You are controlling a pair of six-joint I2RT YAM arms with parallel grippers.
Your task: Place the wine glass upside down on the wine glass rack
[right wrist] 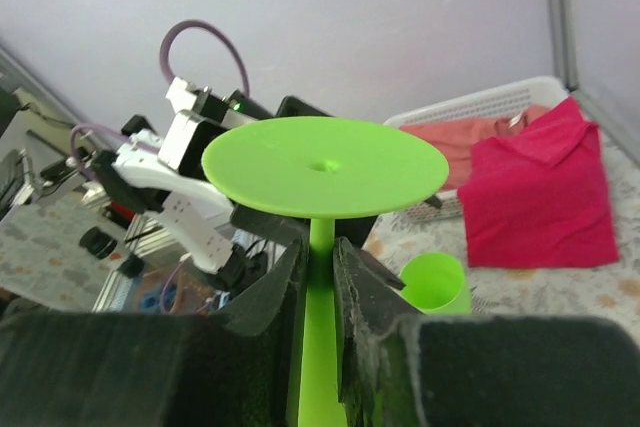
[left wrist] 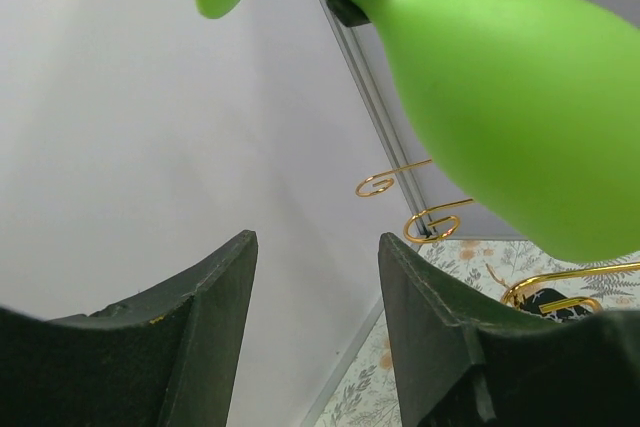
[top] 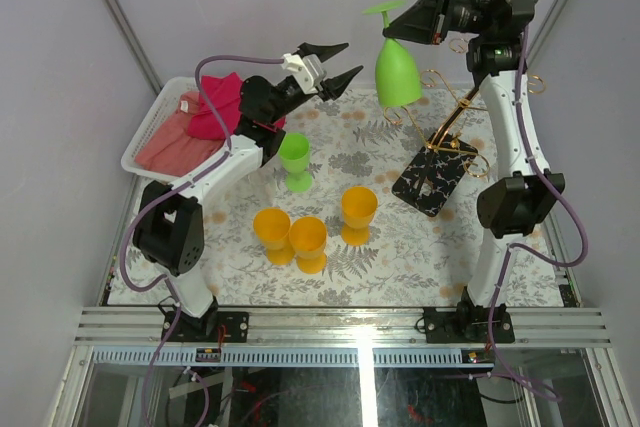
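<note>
A green wine glass (top: 397,74) hangs with its foot up and bowl down, held at the stem by my right gripper (top: 393,25), which is shut on it (right wrist: 320,347). In the left wrist view the glass (left wrist: 500,97) fills the upper right. My left gripper (top: 340,65) is open to the left of the glass, with nothing between its fingers. The gold wine glass rack (top: 450,137) stands on a dark base below and right of the held glass, its loops also in the left wrist view.
Several orange cups (top: 308,237) stand at the front middle. Another green glass (top: 295,157) stands below the left gripper. A white basket (top: 140,147) with red and pink cloths is at the left. Patterned table is bare around the rack's front.
</note>
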